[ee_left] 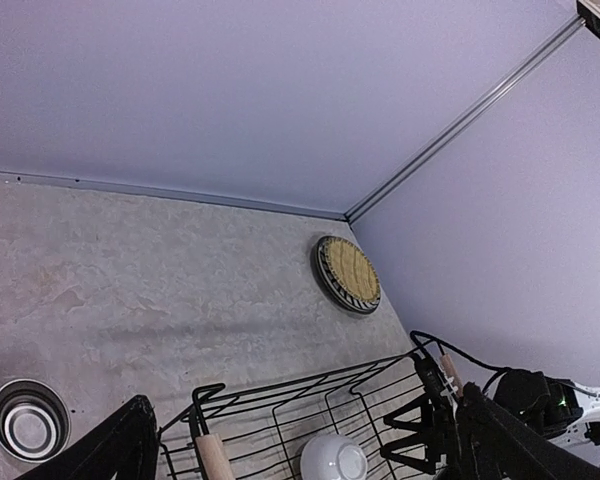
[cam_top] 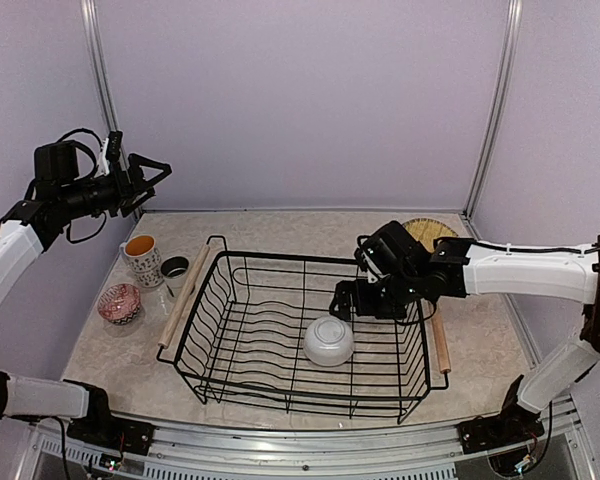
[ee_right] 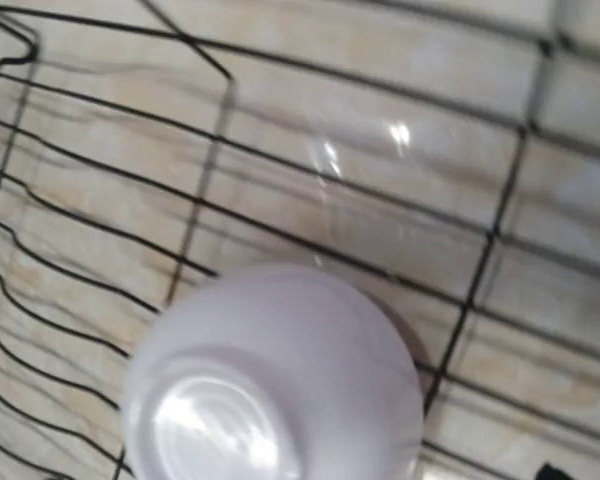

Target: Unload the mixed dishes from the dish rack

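A white bowl (cam_top: 328, 341) rests upside down on the wires of the black dish rack (cam_top: 270, 386), its foot ring facing up. The right wrist view shows the same bowl (ee_right: 280, 330) close up, with no finger touching it there. My right gripper (cam_top: 352, 300) is open above the rack, just behind and right of the bowl. In the left wrist view its fingers (ee_left: 412, 440) are spread and empty. Far from the rack, at the upper left, my left gripper (cam_top: 160, 184) hangs open with nothing between its fingers.
Left of the rack stand an orange-lined mug (cam_top: 142, 262), a dark metal cup (cam_top: 175, 270) and a red patterned bowl (cam_top: 120, 302). A round woven-topped plate stack (ee_left: 350, 272) lies at the back right. Behind the rack the rest of the counter is clear.
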